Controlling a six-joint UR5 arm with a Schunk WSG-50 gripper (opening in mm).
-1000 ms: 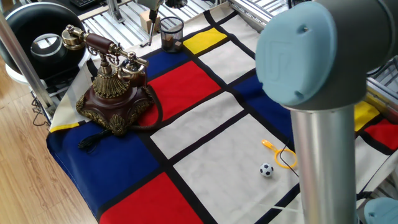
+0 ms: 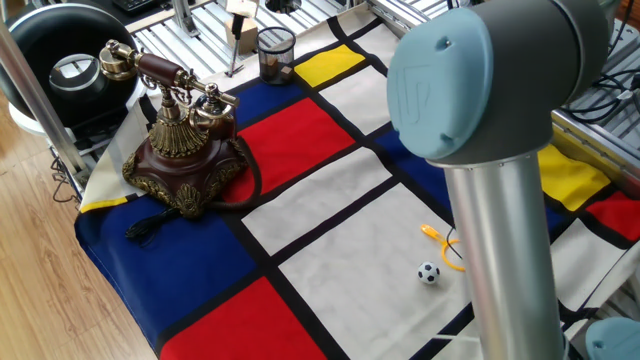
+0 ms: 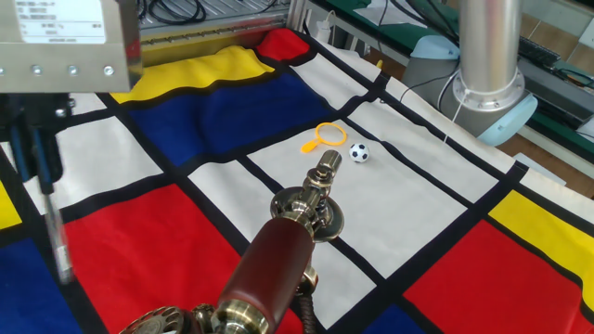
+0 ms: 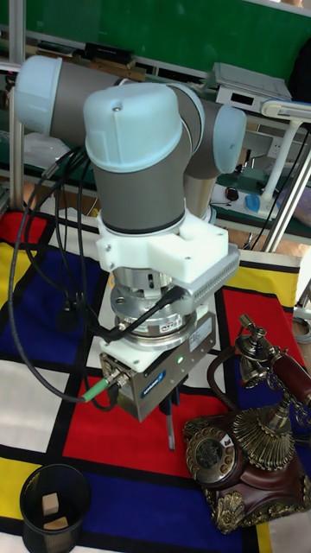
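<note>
In exterior view 2 my gripper [image 3: 46, 176] hangs at the left edge, its dark fingers pointing down with a thin, pale, blurred strip below them. Whether the fingers stand apart, and whether that strip is a fingertip or a held thing, I cannot tell. Exterior view 3 has the gripper [image 4: 169, 426] over the red patch, between the mesh cup [image 4: 77, 479] and the ornate telephone [image 4: 263, 442]. A small black-and-white ball [image 2: 428, 272] lies on the white patch of the cloth beside an orange ring with a handle [image 2: 432, 233]. Two small wooden blocks [image 4: 51, 504] rest inside the cup.
The tall brown and brass telephone [image 2: 185, 150] stands near the cloth's left edge in exterior view 1, its cord lying beside it. The arm's column [image 2: 505, 260] hides part of the right side. Much of the patterned cloth [image 2: 330, 290] is bare.
The arm's large blue-capped joint has shifted left in exterior view 1, covering part of the orange ring. The thin, pale strip near the cup has moved slightly left. Ball, cup and telephone stay put.
</note>
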